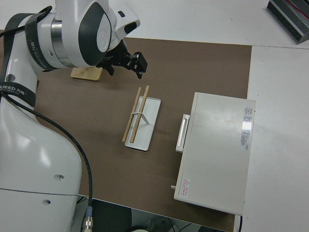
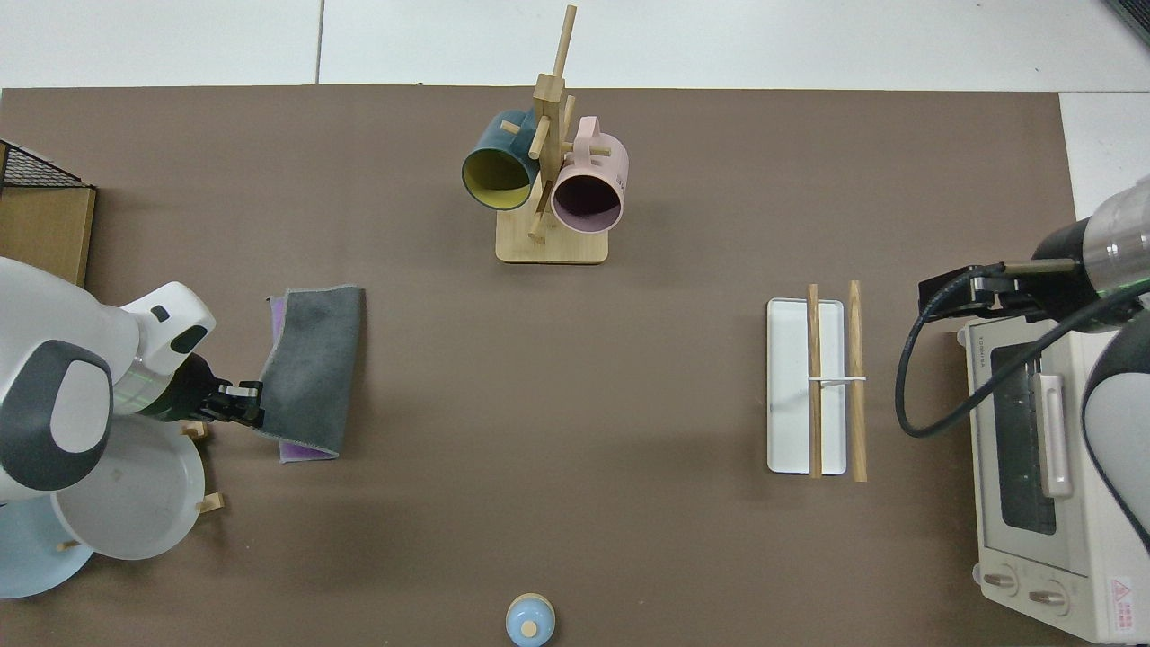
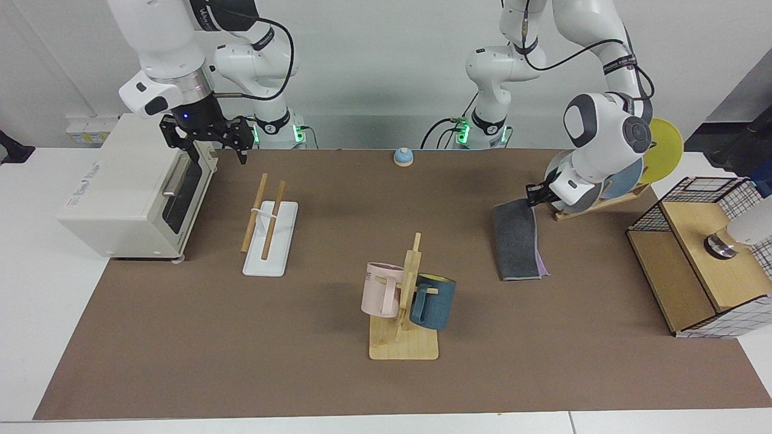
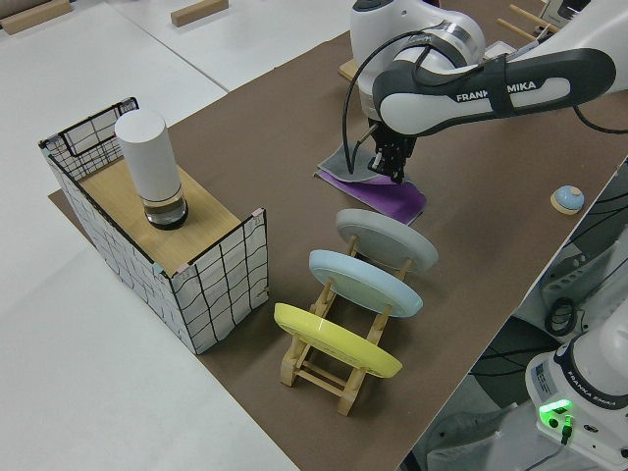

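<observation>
A grey cloth (image 2: pixel 313 361) with purple underside showing at its edge lies folded left of centre on the brown mat. One arm's gripper (image 2: pixel 243 401), at left in the top view, is at the cloth's left edge; in the right view its black gripper (image 4: pixel 392 162) is low over the cloth (image 4: pixel 388 196). Whether it holds the cloth I cannot tell. The other gripper (image 3: pixel 210 134) hangs above the white toaster oven, still, its fingers unclear.
Plate rack with plates (image 2: pixel 129 496), wire shelf (image 2: pixel 43 226), mug tree with two mugs (image 2: pixel 550 248), white tray with wooden bars (image 2: pixel 787 388), toaster oven (image 2: pixel 1089 539) and small blue object (image 2: pixel 530 622). The mat's centre is clear.
</observation>
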